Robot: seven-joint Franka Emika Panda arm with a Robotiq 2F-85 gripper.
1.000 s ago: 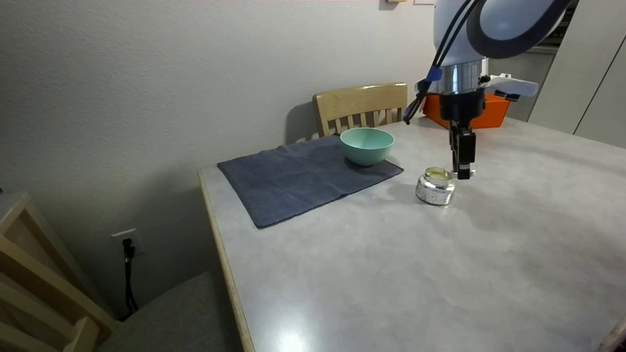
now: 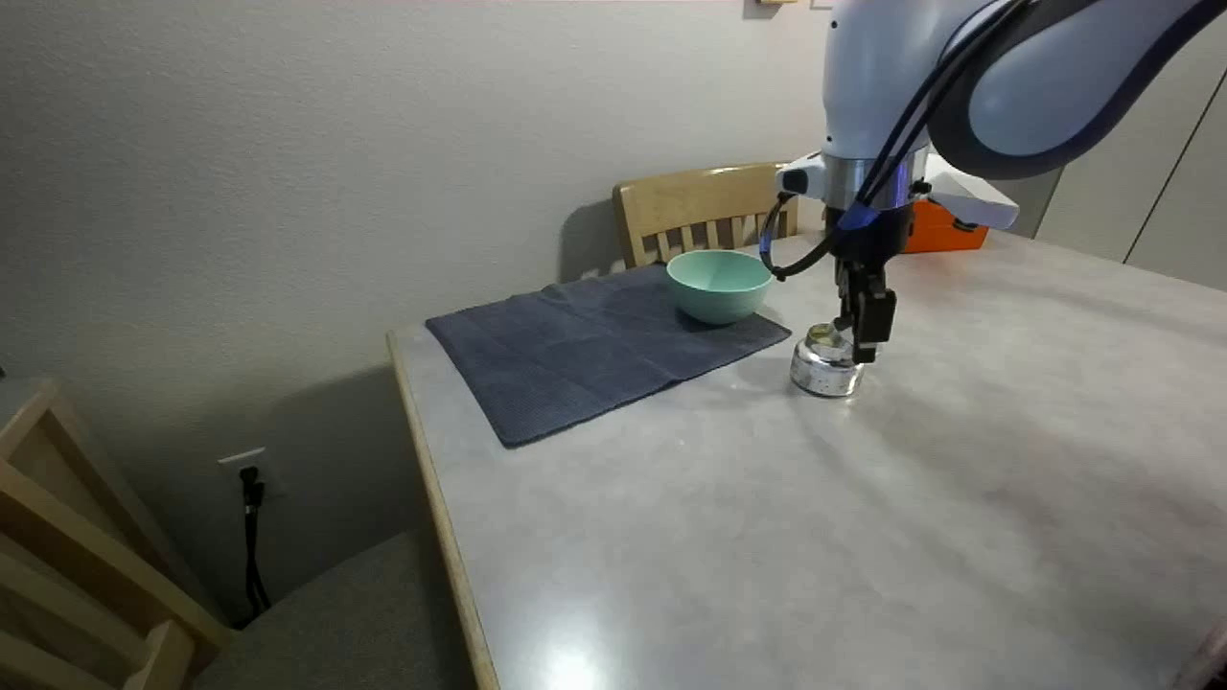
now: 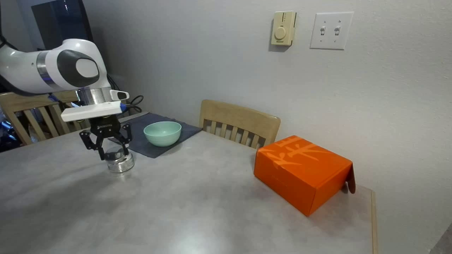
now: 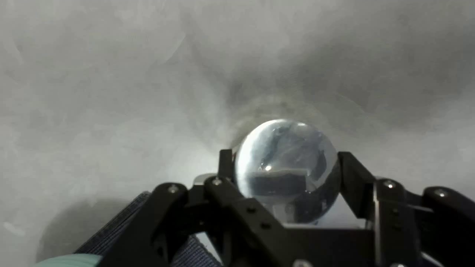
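A small silver jar [image 2: 825, 374] stands upright on the grey table, part of its yellowish mouth showing. My gripper [image 3: 114, 154] points down just above it, shut on a shiny round lid [image 4: 287, 169] whose edges touch both fingers in the wrist view. Seen from exterior view 1, the fingers are over the jar's right side, and the lid is mostly behind them. In exterior view 2 the lid overlaps the top of the jar [image 3: 121, 164]. Whether lid and jar touch, I cannot tell. From above, the lid hides most of the jar.
Behind the jar, a mint-green bowl [image 2: 719, 287] sits on a dark blue cloth [image 2: 575, 356]. An orange box [image 3: 303, 173] lies near the table's far end. Two wooden chairs stand by the table edges. Much of the table's middle is bare.
In exterior view 1, my gripper has moved left with the lid and turned somewhat. The jar now stands a little farther left, more of its mouth hidden.
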